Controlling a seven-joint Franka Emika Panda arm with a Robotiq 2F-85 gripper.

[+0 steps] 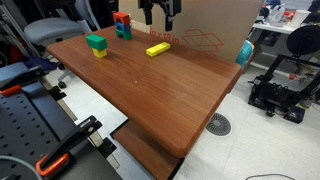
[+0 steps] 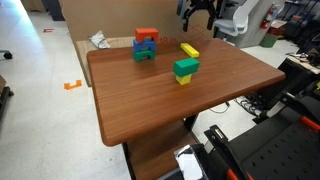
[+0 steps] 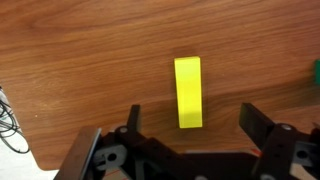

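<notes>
On the brown wooden table lies a yellow block [image 1: 158, 49], seen lengthwise between my fingers in the wrist view [image 3: 188, 85]. My gripper [image 1: 158, 25] hangs above it with open fingers, nothing between them. In the wrist view the fingertips [image 3: 133, 122] flank the block's lower part, with a gap on each side. A green block [image 2: 186, 66] rests on a yellow one [image 2: 183, 79]. Another stack has a red block [image 2: 147, 34] on top, a blue one [image 2: 144, 45] in the middle and green below.
The table [image 1: 175, 95] is bare across its near part in the first exterior view. A light panel [image 1: 205, 30] stands along its back edge. The red-topped stack's green bottom block shows at the wrist view's right edge.
</notes>
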